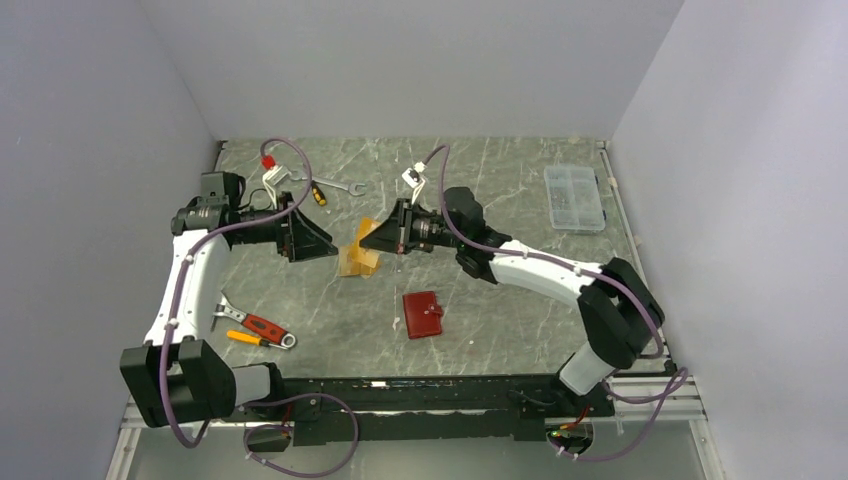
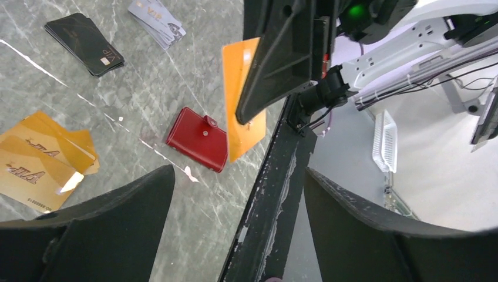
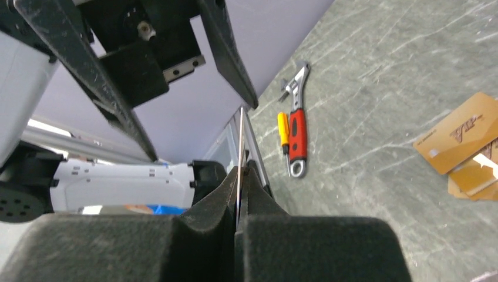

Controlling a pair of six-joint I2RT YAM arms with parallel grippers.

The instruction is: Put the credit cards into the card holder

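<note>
My right gripper (image 1: 368,243) is shut on a gold card, which shows edge-on in the right wrist view. My left gripper stands open just left of it, nothing between its spread fingers. Below the grippers, several loose gold cards (image 2: 41,167) lie overlapping on the table. A stack of black cards (image 2: 85,44) and a fan of silver cards (image 2: 157,22) appear in the left wrist view; the right arm largely covers them from above. The red card holder (image 1: 422,315) lies closed near the front of the table, its snap tab on the right.
An adjustable wrench (image 1: 255,322) and a yellow-handled tool (image 1: 248,338) lie front left. A spanner (image 1: 345,186) and a screwdriver (image 1: 318,193) are at the back left. A clear divided box (image 1: 575,198) sits back right. Table around the holder is clear.
</note>
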